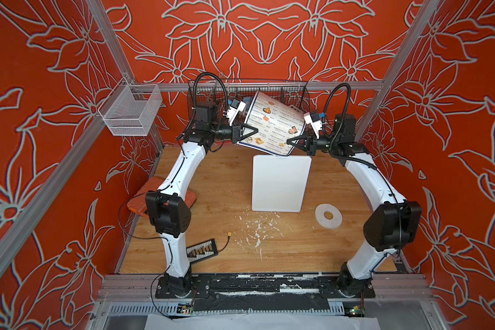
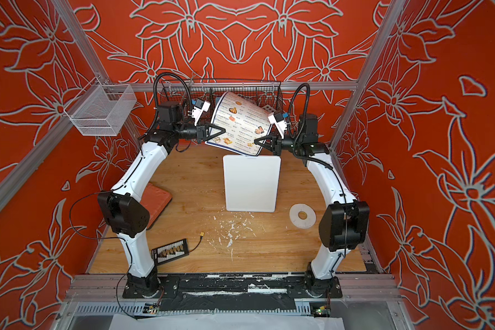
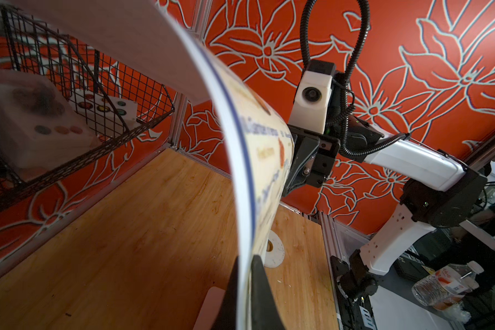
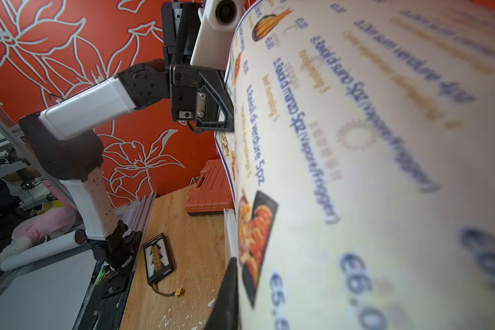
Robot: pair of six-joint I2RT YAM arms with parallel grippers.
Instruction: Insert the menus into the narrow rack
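Observation:
A printed menu (image 1: 270, 123) hangs curved between the two arms, in front of the black wire rack (image 1: 198, 93) on the back wall. My left gripper (image 1: 254, 132) is shut on the menu's left edge, which runs between its fingers in the left wrist view. My right gripper (image 1: 290, 141) is at the lower right part of the menu; in the right wrist view the printed face fills much of the frame, and whether the fingers pinch it is unclear.
A white board (image 1: 279, 184) stands below the menu. A white mesh basket (image 1: 129, 118) hangs on the left wall. An orange case (image 2: 159, 203), a white disc (image 2: 302, 225) and a small dark board (image 2: 170, 250) lie on the table.

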